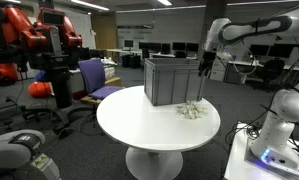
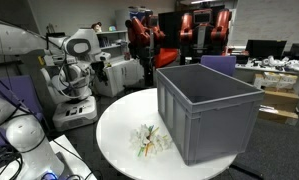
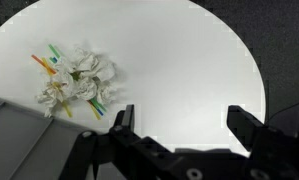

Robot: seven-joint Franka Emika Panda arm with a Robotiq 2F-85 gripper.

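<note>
A loose pile of crumpled white paper [image 3: 77, 76] mixed with colored sticks lies on the round white table [image 3: 179, 70], at the left of the wrist view. In exterior view 2 the same paper pile [image 2: 147, 139] rests to the left of a large grey bin [image 2: 201, 125]. The bin's grey edge [image 3: 19, 140] crosses the lower left of the wrist view. My gripper is open above the table, its fingers wide apart with only bare tabletop between them. From outside, the gripper [image 1: 206, 70] hangs high near the bin's right side.
Most of the tabletop [image 1: 139, 115] away from the bin and paper is clear. The tall bin walls [image 1: 169, 85] stand close to the pile. Office chairs [image 1: 94, 78] and a red-and-black machine [image 1: 44, 45] are beyond the table.
</note>
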